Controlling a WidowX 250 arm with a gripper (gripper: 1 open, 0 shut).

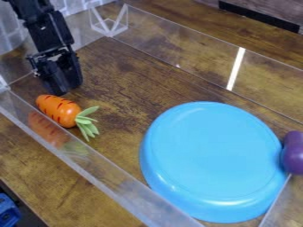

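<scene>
The black gripper [57, 66] hangs at the upper left, low over the wooden surface inside the clear-walled enclosure. Just in front of it an orange toy carrot [57, 109] with green leaves lies on the wood, apart from the fingers. Whether the fingers are open or shut is hard to make out at this angle. A large light blue disc, like an upturned plate [211, 160], fills the lower right.
A purple object [291, 152] sits against the blue disc at the right edge. Clear walls [106, 182] border the area. The wood between gripper and disc is bare. A small blue item [6, 211] is outside at lower left.
</scene>
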